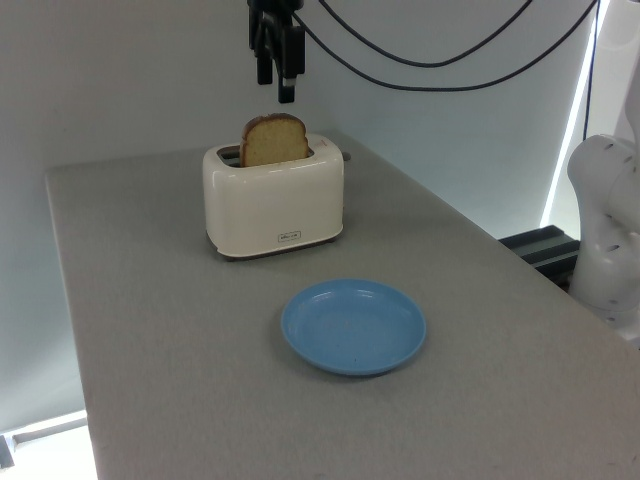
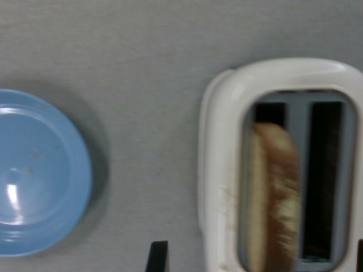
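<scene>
A slice of bread point(image 1: 272, 142) stands upright in a slot of the white toaster point(image 1: 272, 210), its top sticking out; from above in the wrist view the bread point(image 2: 275, 198) fills the left slot and the right slot is empty. My black gripper point(image 1: 276, 88) hangs open above the bread, nothing between its fingers. In the wrist view its two fingertips point(image 2: 159, 258) sit at the bottom edge, either side of the slice. A blue plate point(image 1: 353, 323) lies empty in front of the toaster.
The grey table point(image 1: 170, 350) is clear around the plate and toaster. A white robot body point(image 1: 605, 230) stands beyond the right edge. Black cables hang from the upper arm across the back.
</scene>
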